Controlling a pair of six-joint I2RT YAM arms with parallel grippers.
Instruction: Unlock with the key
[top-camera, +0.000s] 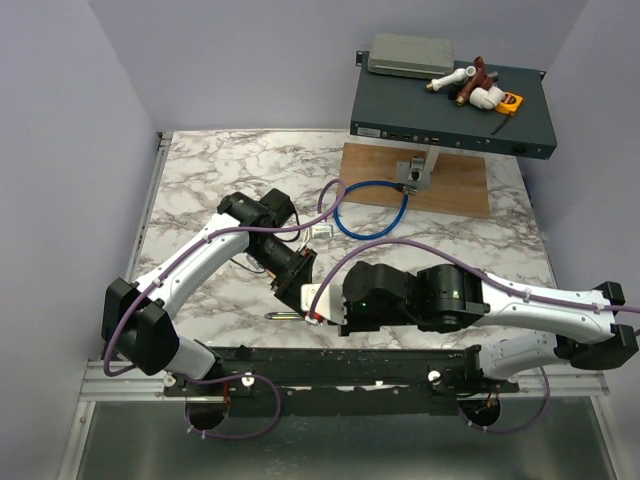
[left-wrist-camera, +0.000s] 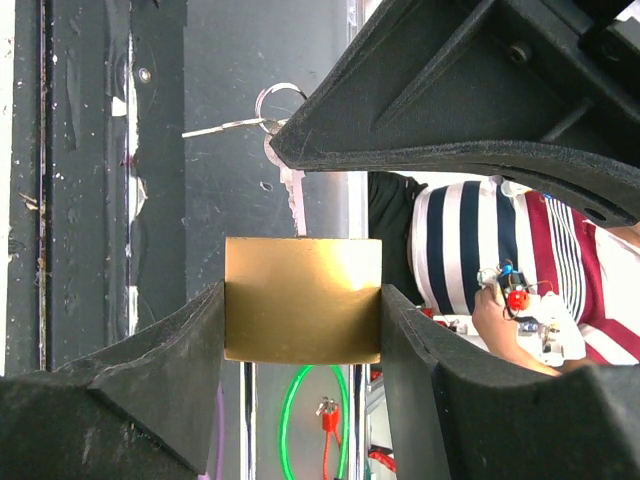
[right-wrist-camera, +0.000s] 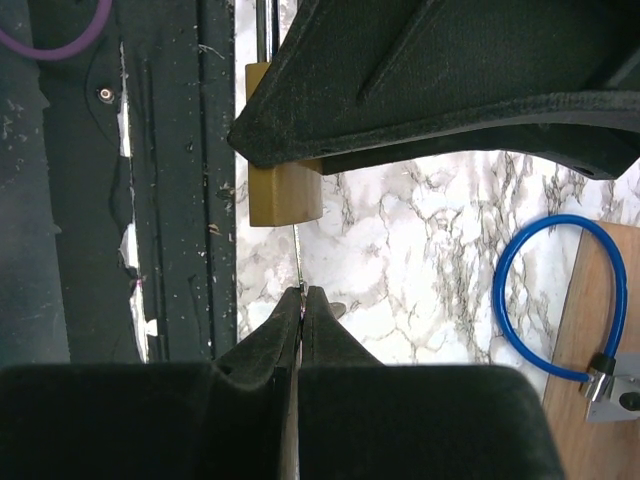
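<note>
The brass padlock (left-wrist-camera: 303, 300) is clamped in my left gripper, one finger on each side. Its body (right-wrist-camera: 285, 195) and steel shackle (right-wrist-camera: 267, 30) also appear in the right wrist view. My right gripper is shut on a thin key, seen edge-on, whose blade (right-wrist-camera: 297, 250) points at the padlock's underside. In the left wrist view the toothed key (left-wrist-camera: 297, 200) ends behind the padlock's upper edge, with teeth still exposed. Whether its tip is in the keyhole is hidden. A ring (left-wrist-camera: 262, 103) and a second key (left-wrist-camera: 220, 128) hang from it.
The padlock's silver shackle sticks out near the grippers above the marble table (top-camera: 215, 165). A blue hose (top-camera: 372, 236) loops beside a wooden board (top-camera: 465, 185) at the back. Purple cables (top-camera: 440, 250) run along both arms.
</note>
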